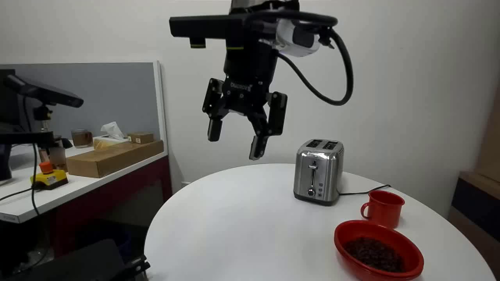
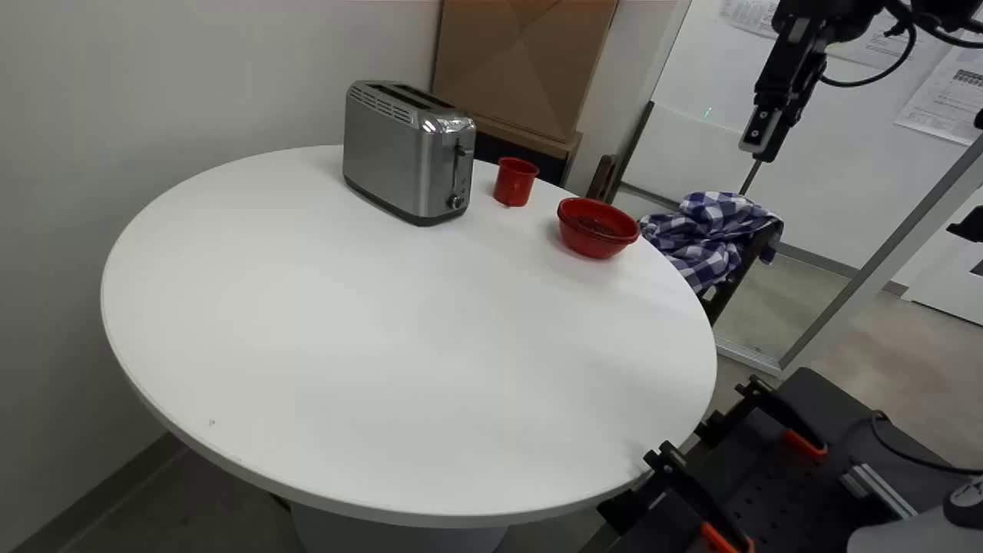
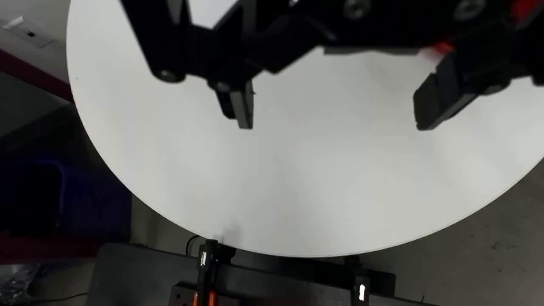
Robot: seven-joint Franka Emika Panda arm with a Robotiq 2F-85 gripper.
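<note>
High above the round white table (image 1: 225,224), my gripper (image 1: 235,144) hangs open, its two fingers wide apart and nothing between them. In the wrist view the gap of the gripper shows only bare tabletop. A red bowl (image 1: 349,238) with dark bean-like pieces (image 1: 375,253) in it sits at the table's right. Just behind it stands a red mug (image 1: 388,208), its handle turned to the left. The silver two-slot toaster (image 1: 307,175) stands upright near the wall, its slots looking empty. All three are apart from my gripper.
From the toaster, a black cord (image 1: 361,192) runs to the right, behind the mug. Clamps (image 2: 686,488) sit on the black platform by the table's near edge. A checked cloth (image 2: 709,230) lies beyond the table. Much of the tabletop's left and middle is clear.
</note>
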